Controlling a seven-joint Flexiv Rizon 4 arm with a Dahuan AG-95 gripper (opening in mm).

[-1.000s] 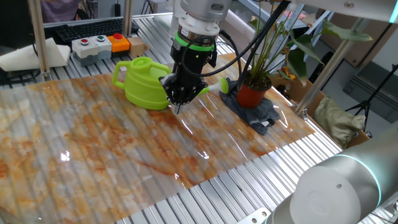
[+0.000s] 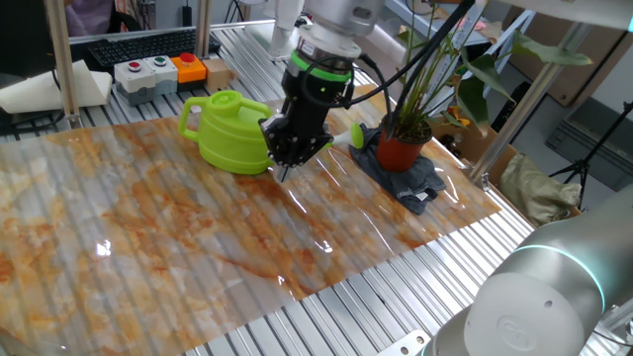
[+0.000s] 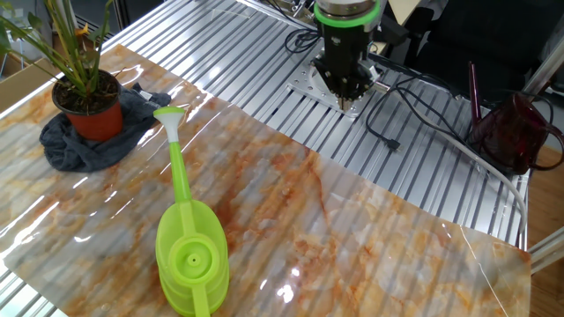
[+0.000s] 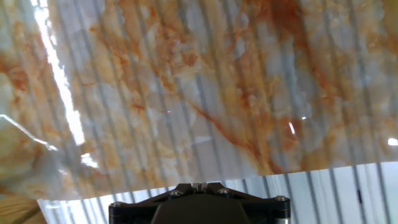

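My gripper (image 2: 284, 170) hangs in the air, pointing down, its fingertips together with nothing visible between them. In exterior view 1 it overlaps the spout side of a lime-green watering can (image 2: 232, 138). Exterior view 2 shows the gripper (image 3: 343, 101) well apart from that can (image 3: 192, 251), beyond the marbled sheet's edge in that picture. The can stands upright, its long spout towards a potted plant (image 3: 95, 114). This plant, in a terracotta-coloured pot, sits on a dark grey cloth (image 2: 401, 181). Only sheet and slats lie beneath the gripper in the wrist view.
A glossy marbled sheet (image 2: 129, 247) covers much of the slatted metal table, with bare room around its middle. A dark red watering can (image 3: 515, 132) and loose cables (image 3: 410, 106) are at one side. Button boxes (image 2: 146, 79) stand behind the sheet.
In exterior view 1 the gripper's upper body has shifted slightly right, while its fingertips stay at nearly the same spot. The can and plant have not moved.
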